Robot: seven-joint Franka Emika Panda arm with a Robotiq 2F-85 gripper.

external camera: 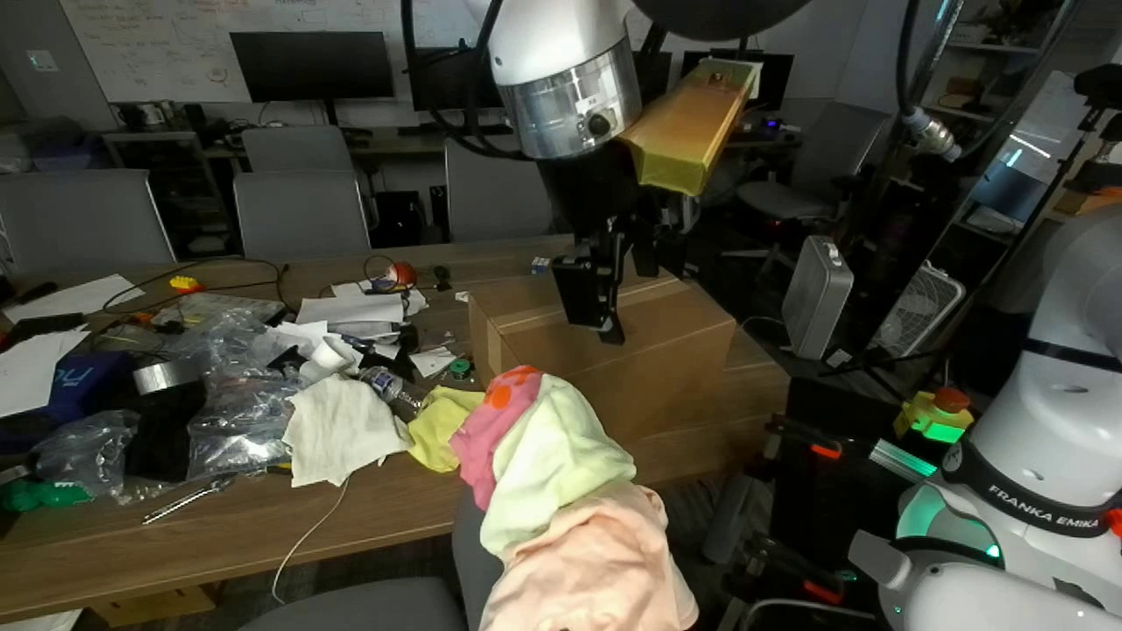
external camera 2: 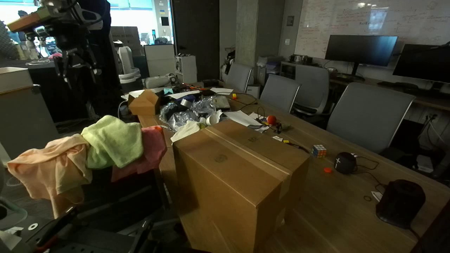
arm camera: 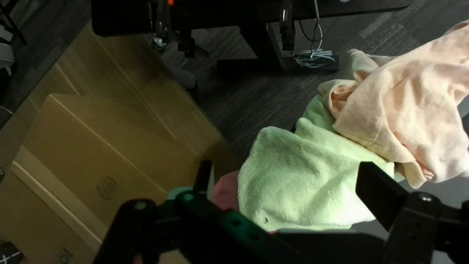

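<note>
A pale green towel (arm camera: 303, 180) lies over the back of a chair, between a peach towel (arm camera: 409, 105) and a pink one (external camera: 486, 436) with orange spots. My gripper stands open above the towels, its fingers (arm camera: 379, 191) wide apart and nothing between them. In the wrist view the green towel shows in the gap, well below the fingers. From the second exterior view the gripper (external camera 2: 80, 71) is seen high over the towels, clear of them. Part of the pink towel is hidden behind a finger in the wrist view.
A large closed cardboard box (external camera 2: 236, 164) stands on the table right beside the towels. Plastic bags (external camera: 231, 368), papers and a white cloth (external camera: 347, 429) clutter the table's left part. A yellow cloth (external camera: 442, 429) lies at the table edge near the pink towel.
</note>
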